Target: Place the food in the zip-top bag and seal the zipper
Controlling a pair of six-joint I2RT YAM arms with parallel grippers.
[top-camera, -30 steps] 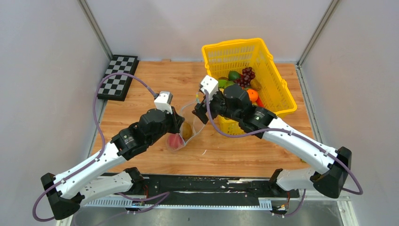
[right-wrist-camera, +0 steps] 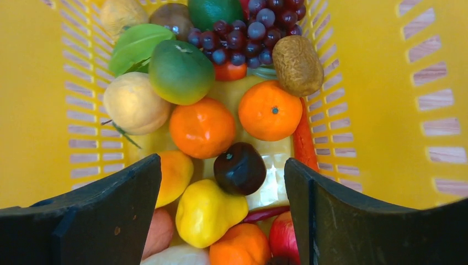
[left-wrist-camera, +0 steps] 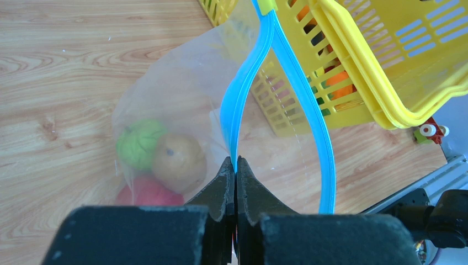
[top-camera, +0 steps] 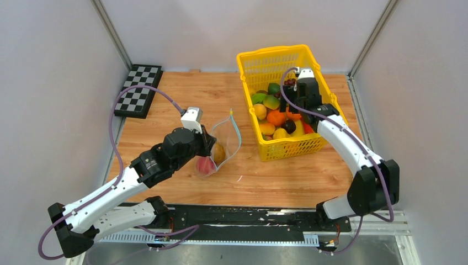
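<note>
The clear zip top bag (top-camera: pixel 223 135) stands on the table with green, brown (left-wrist-camera: pixel 176 160) and red (left-wrist-camera: pixel 148 190) food inside. My left gripper is shut on the rim of the bag, at its blue zipper strip (left-wrist-camera: pixel 245 83). My right gripper hangs open over the yellow basket (top-camera: pixel 287 149), its fingers apart above a dark round fruit (right-wrist-camera: pixel 240 168). Around that lie oranges (right-wrist-camera: pixel 270 110), grapes (right-wrist-camera: pixel 256 33), a yellow pear (right-wrist-camera: pixel 207 212), a mango (right-wrist-camera: pixel 182 72) and other foods.
A checkered board (top-camera: pixel 138 91) lies at the back left. The wooden table (top-camera: pixel 182 99) is bare behind the bag and in front of it. Walls enclose both sides and the back.
My right arm has swung from beside the bag rightward and back over the basket. The left arm and bag are unchanged.
</note>
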